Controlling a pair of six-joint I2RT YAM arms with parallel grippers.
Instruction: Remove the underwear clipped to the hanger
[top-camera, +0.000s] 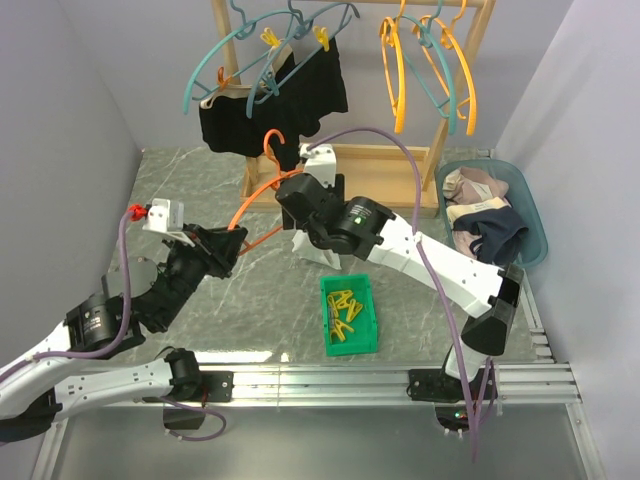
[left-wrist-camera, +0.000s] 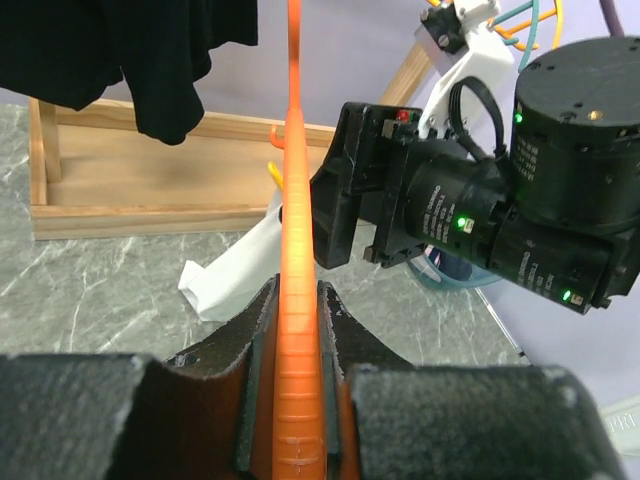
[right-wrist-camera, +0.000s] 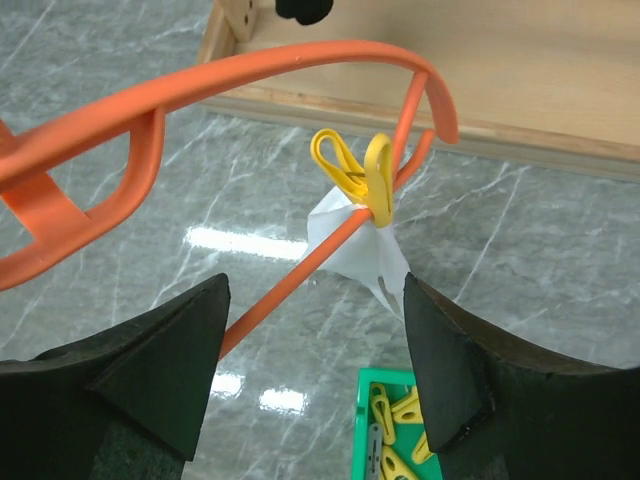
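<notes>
An orange hanger (top-camera: 250, 200) is held in the air by my left gripper (top-camera: 238, 238), shut on one end of it. The left wrist view shows the hanger's orange arm (left-wrist-camera: 297, 300) running straight out from between the fingers. At its far end a yellow clip (right-wrist-camera: 372, 175) pinches white underwear (right-wrist-camera: 365, 250), which hangs below the bar. My right gripper is open; the hanger's lower bar passes by its left finger (right-wrist-camera: 170, 350). The clip and underwear lie beyond the fingertips, not between them. In the top view the right arm covers the clip.
A green tray (top-camera: 350, 347) of yellow clips sits on the grey floor. A blue-grey basket (top-camera: 535, 225) of clothes stands at the right. Behind, a wooden rack (top-camera: 395, 165) carries teal and orange hangers, and black clothing (top-camera: 270, 120) hangs at left.
</notes>
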